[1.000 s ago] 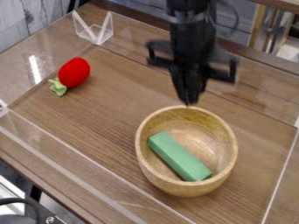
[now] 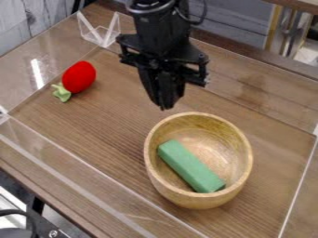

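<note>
My black gripper (image 2: 165, 95) hangs over the upper middle of the wooden table (image 2: 87, 139), above and behind a round wooden bowl (image 2: 232, 139). A green block (image 2: 189, 167) lies inside the bowl. The gripper's lower end is dark, so whether it is open or shut is hard to tell; I see nothing held in it. A red oval object (image 2: 78, 77) with a small green part (image 2: 61, 92) lies at the left.
A white wire or clear plastic item (image 2: 99, 28) stands at the back left. The table's right side behind the bowl and its front left are clear. A black cable curves at the bottom left corner.
The arm has moved toward the left in the view from where it was a moment ago. The bowl, green block and red object have not moved.
</note>
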